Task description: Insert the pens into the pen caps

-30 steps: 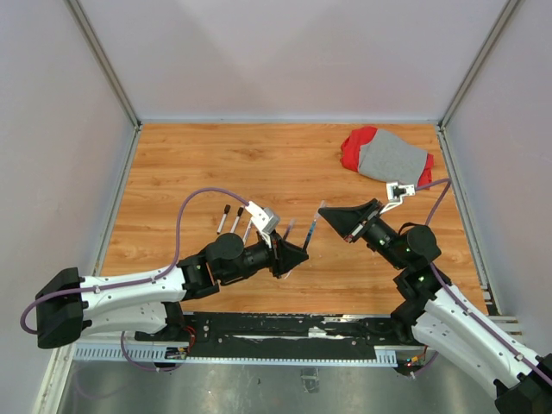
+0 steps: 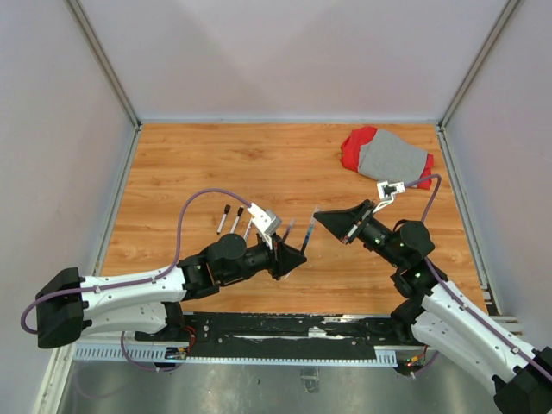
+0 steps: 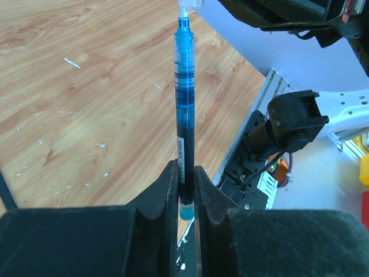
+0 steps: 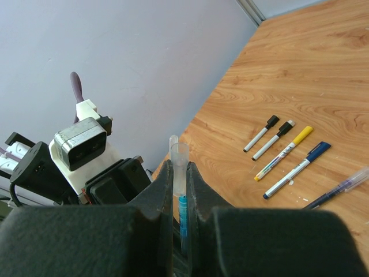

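My left gripper is shut on the lower part of a blue pen (image 3: 185,115), which stands nearly upright with its tip up. Above that tip is a clear cap (image 4: 180,170), with my right gripper shut on it. In the left wrist view the tip meets the cap's lower end at the top edge; whether it has entered, I cannot tell. From above, the pen (image 2: 309,235) spans the gap between both grippers, the right one higher in the picture. The pen's blue part (image 4: 183,216) shows below the cap in the right wrist view.
Two black-capped markers (image 4: 262,133), a yellow-capped marker (image 4: 283,153) and a blue-capped marker (image 4: 297,170) lie on the table. A dark pen with a clear cap (image 4: 351,180) lies nearby. A red and grey cloth (image 2: 392,157) occupies the back right; the back middle is clear.
The right gripper has shifted slightly left with the cap, and the pen's upper end appears a little further left. The left arm has barely moved.
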